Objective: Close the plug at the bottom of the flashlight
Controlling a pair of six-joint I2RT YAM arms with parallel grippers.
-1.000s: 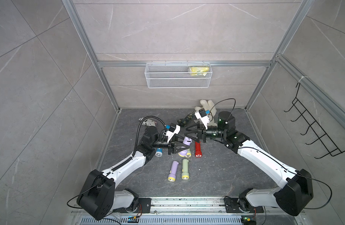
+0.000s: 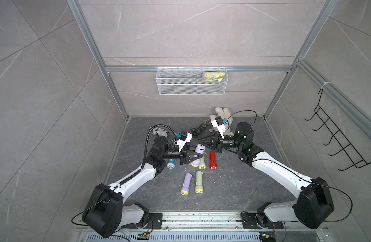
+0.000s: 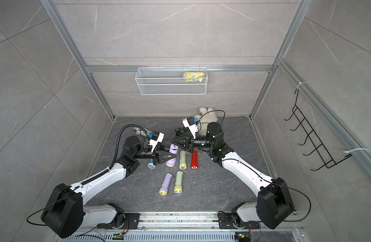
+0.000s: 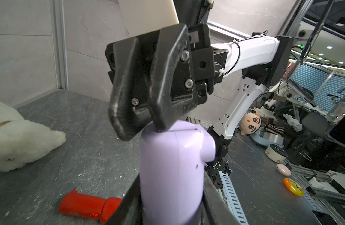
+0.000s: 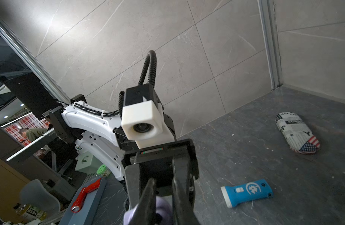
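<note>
A lilac flashlight [image 4: 172,165] stands upright in my left gripper [image 2: 195,156], which is shut on it; its yellow-ringed lower end shows in both top views. My right gripper is just over the flashlight's upper end, its fingertips at or very near the top, part open. In the right wrist view its fingers partly hide the lilac top; whether they touch it is hard to tell.
On the table lie lilac [image 2: 185,181] and green [image 2: 199,181] flashlights in front, red [image 2: 213,159] and blue [image 5: 244,192] ones, another green one, a camouflage item, a printed case [image 5: 297,133] and a plush toy [image 4: 24,144]. The front sides have free room.
My right arm has shifted slightly since about a second ago. My left gripper and the flashlight in it stay nearly still.
</note>
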